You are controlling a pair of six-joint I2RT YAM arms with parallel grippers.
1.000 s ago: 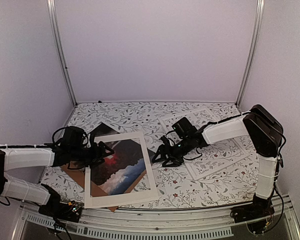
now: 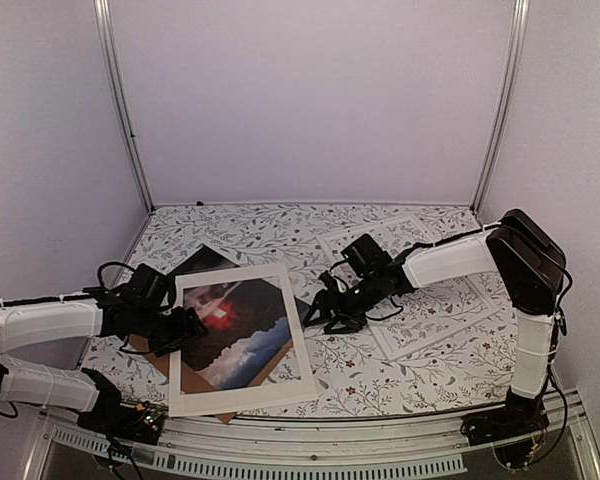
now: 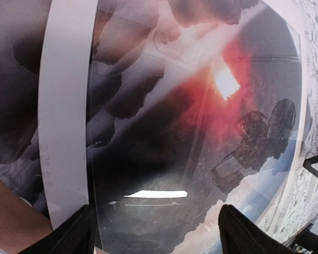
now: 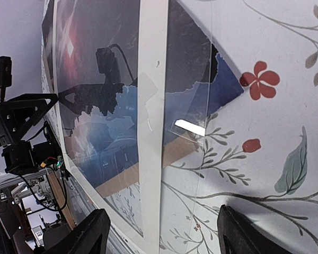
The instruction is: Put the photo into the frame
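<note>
The photo (image 2: 230, 350), red glow and blue sky, lies askew at the left with brown backing (image 2: 147, 357) showing beside it. A white mat (image 2: 242, 404) with a clear sheet lies on top. My left gripper (image 2: 180, 330) is over the mat's left strip (image 3: 62, 121), fingers apart; the left wrist view shows nothing held between them. My right gripper (image 2: 330, 315) is just right of the mat's right strip (image 4: 151, 106), beside the clear sheet's edge, fingers apart over the patterned table.
A pale frame (image 2: 420, 348) lies on the right half of the table, partly under my right arm. The back of the patterned table (image 2: 260, 225) is clear. Walls border the back and sides.
My left gripper has moved down and toward the near left, over the mat's left strip. The right arm, mat and photo have not visibly moved.
</note>
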